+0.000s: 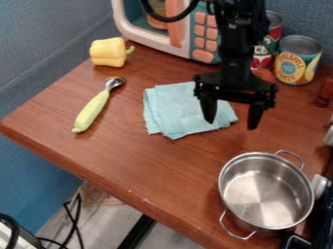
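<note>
My black gripper (232,115) hangs low over the right part of a folded light-blue cloth (176,109), its two fingers spread apart, one over the cloth and the other just right of it above the wood. I cannot tell whether a fingertip touches the cloth, and nothing shows held between them.
A steel pot (266,196) sits front right. A scoop (93,107) and yellow pepper (109,52) lie left on the table (117,156). A microwave (169,27), cans (297,60) and small red bottle (326,92) stand at the back.
</note>
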